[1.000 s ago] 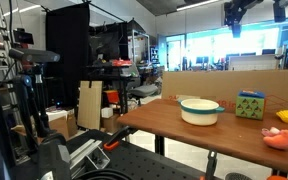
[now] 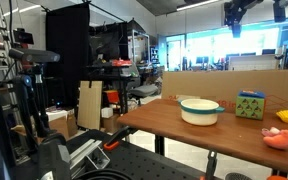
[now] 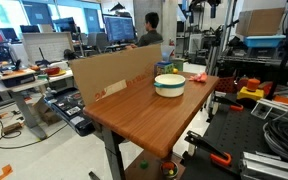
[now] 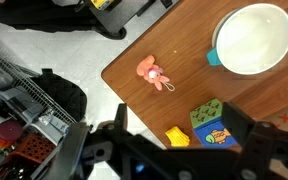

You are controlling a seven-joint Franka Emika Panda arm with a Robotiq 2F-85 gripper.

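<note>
High above the wooden table [image 2: 169, 119], my gripper [image 2: 258, 40] hangs open, its fingers wide apart and nothing between them. In the wrist view its two dark fingers reach up from the lower edge. A white bowl with teal handles [image 4: 254, 40] stands at the upper right there and looks empty. The pink plush toy [image 4: 152, 70] lies near the table's edge. A green and blue box [image 4: 212, 122] sits lower down, partly behind the right finger. Beside it is a small yellow object [image 4: 177, 137]. All are well below the gripper, apart from it.
A brown upright panel [image 3: 116, 77] borders the table's far side. The wooden tabletop is bare on the side of the bowl [image 3: 169, 85] away from the toy. In exterior view 2, an orange-handled clamp [image 3: 220, 158] grips the near edge, and a person [image 3: 151, 32] is in the background.
</note>
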